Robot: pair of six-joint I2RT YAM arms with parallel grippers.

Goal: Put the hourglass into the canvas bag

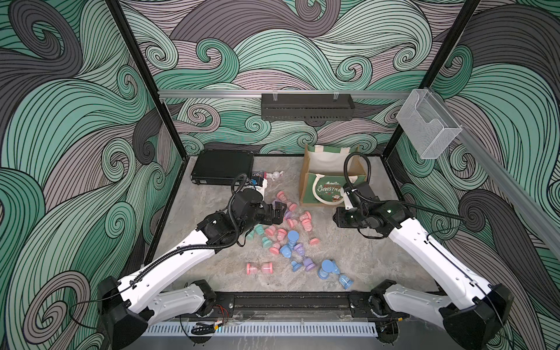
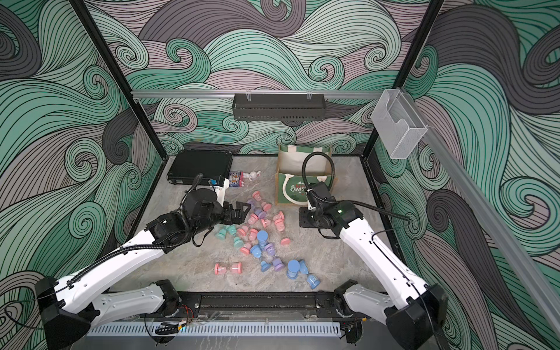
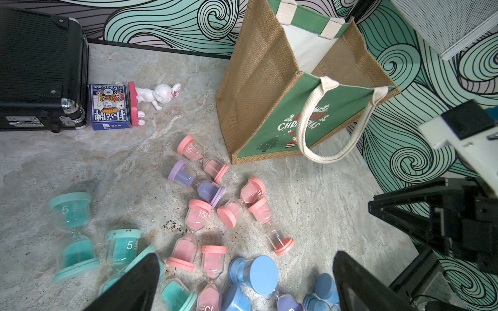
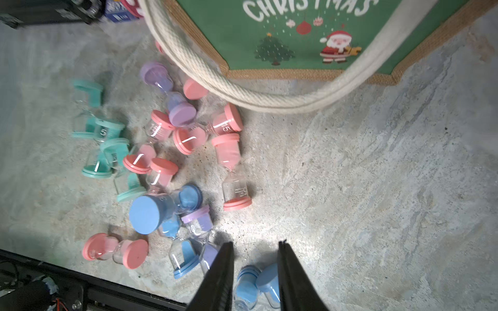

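Note:
The canvas bag (image 1: 305, 185) stands upright at the back right, its top gaping and its white rope handle hanging over the green front (image 4: 303, 46). Hourglasses lie scattered in the middle: pink (image 3: 197, 215), teal (image 3: 72, 254), purple (image 3: 209, 191) and blue. Near the front edge, a blue hourglass (image 1: 345, 281) lies tipped beside a second blue one (image 1: 325, 270). My right gripper hovers in front of the bag, fingers parted with nothing between them. Left of it, my left gripper hangs over the pile, its blurred fingers wide apart and empty.
A black case (image 1: 221, 166) occupies the back left, with a card box (image 3: 109, 106) and a white rabbit figure (image 3: 158, 95) beside it. A lone pink hourglass (image 1: 259, 268) lies near the front. Bare table extends right of the pile.

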